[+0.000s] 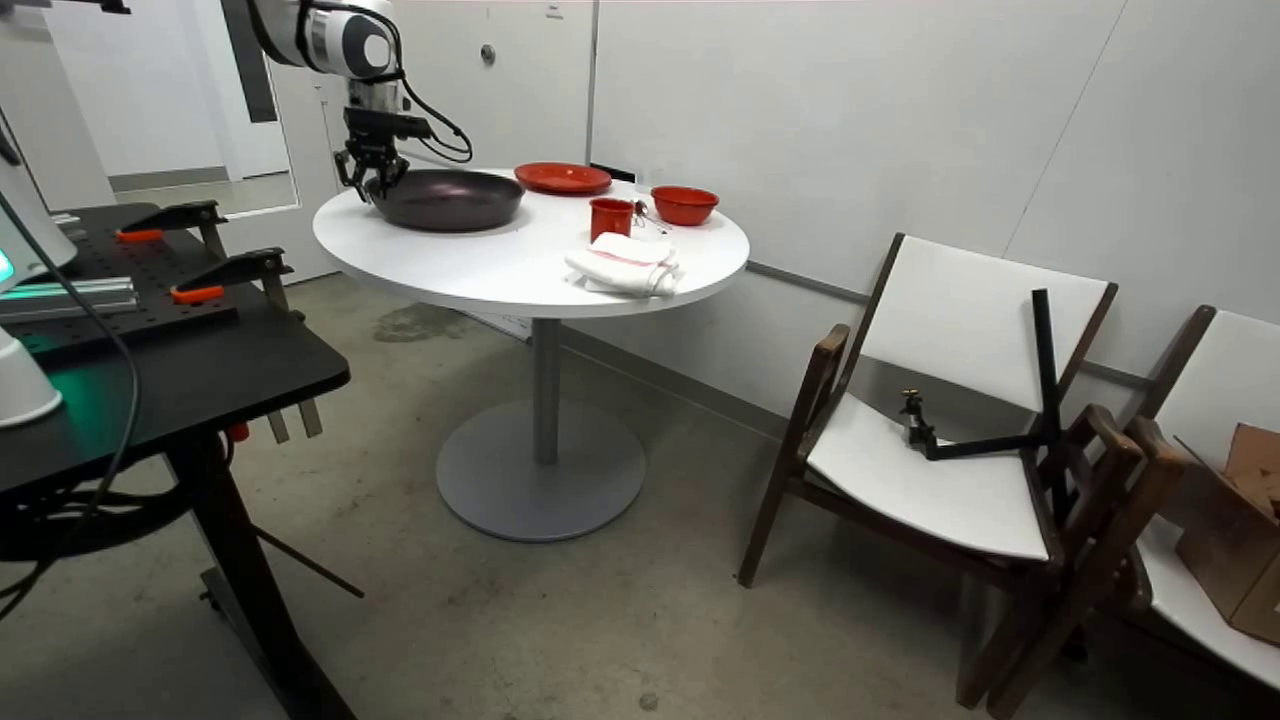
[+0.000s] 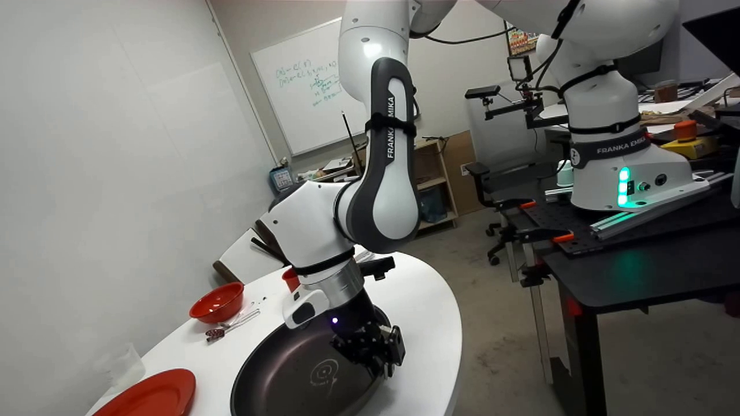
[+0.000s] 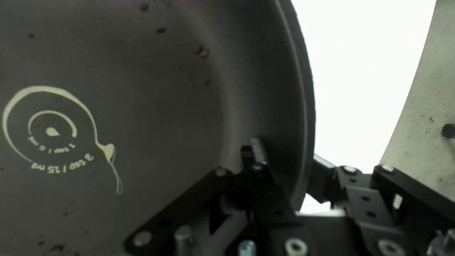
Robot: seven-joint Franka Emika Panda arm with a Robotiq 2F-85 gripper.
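Note:
A wide dark pan [image 1: 450,202] sits at the left side of the round white table, close to its edge. My gripper is shut on the pan's wall: in the wrist view one finger [image 3: 260,155] is inside the pan and the other lies outside it, over the white tabletop. Small dark crumbs and a pale printed measuring mark show on the pan's floor. In exterior view 2 the arm leans over the pan [image 2: 305,367], hiding part of its rim.
On the white table [image 1: 480,270] stand a red plate [image 1: 564,178], a red bowl [image 1: 685,205], a red mug [image 1: 611,217] and a folded white towel [image 1: 626,264]. Bare tabletop lies between pan and towel. A black workbench [image 1: 240,348] stands to the left.

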